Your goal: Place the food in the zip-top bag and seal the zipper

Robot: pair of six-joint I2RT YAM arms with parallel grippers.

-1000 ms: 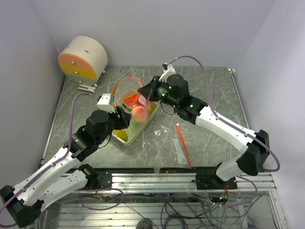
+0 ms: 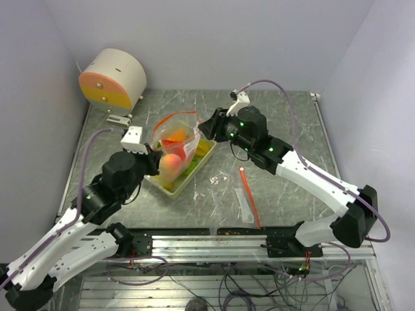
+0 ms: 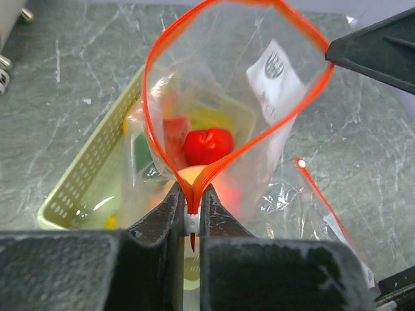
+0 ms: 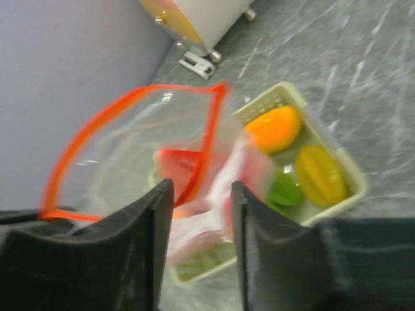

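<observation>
A clear zip bag with an orange rim point(image 3: 155, 97) hangs mouth-up over the green basket point(image 2: 198, 170). Pinching its rim at the near side is my left gripper, shut on the bag. Inside the bag are a peach point(image 2: 170, 164), a red piece point(image 3: 209, 146) and an orange-red slice point(image 4: 183, 160). My right gripper is at the bag's right side with its fingers apart; the rim and white label lie behind that gap in the right wrist view, and I see nothing pinched. A black tip of it is close to the rim in the left wrist view.
The basket holds an orange fruit point(image 4: 275, 128), a yellow fruit point(image 4: 320, 175) and a green one point(image 4: 284, 190). Another flat clear bag with an orange zipper point(image 2: 249, 197) lies right of the basket. A white-and-orange breadbox point(image 2: 113, 79) stands at back left. The right tabletop is bare.
My left gripper, open a second ago, has shut on the rim and moved left and slightly down. The right gripper has shifted right and its fingers have parted. The bag and peach have swung left.
</observation>
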